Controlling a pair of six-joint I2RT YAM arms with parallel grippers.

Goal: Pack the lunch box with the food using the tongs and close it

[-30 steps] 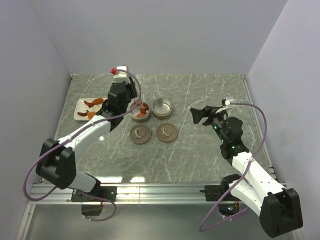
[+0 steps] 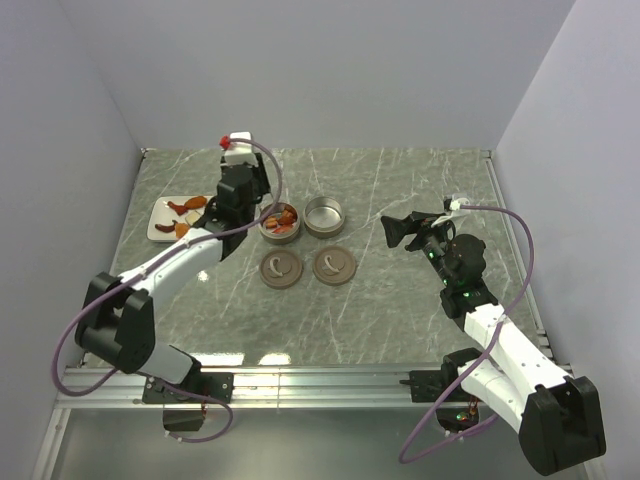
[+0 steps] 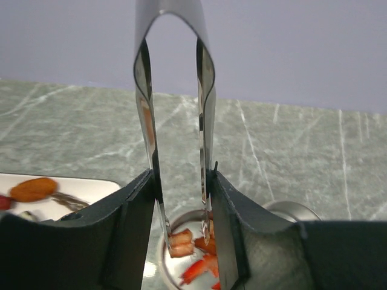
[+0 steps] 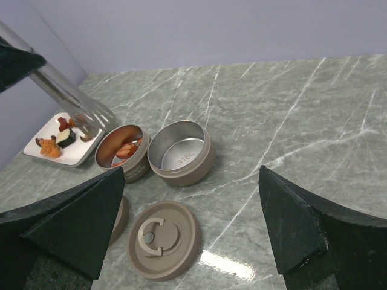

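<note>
My left gripper is part open on metal tongs (image 3: 207,130), one arm at each finger. The tongs' tips stand apart in the left wrist view, over or near the bowl with food (image 2: 281,224); whether they touch anything I cannot tell. Orange and red food pieces (image 3: 181,243) lie in that bowl. A white tray (image 2: 156,228) on the left carries several foods. An empty metal bowl (image 4: 182,151) stands beside the filled one. Two brown lids with handles, the left lid (image 2: 288,277) and the right lid (image 2: 344,272), lie in front. My right gripper is open and empty.
The marbled table (image 2: 370,310) is bare on the right, apart from my right arm (image 2: 468,270). Grey walls (image 2: 310,70) close off the back and sides.
The right arm has stayed still.
</note>
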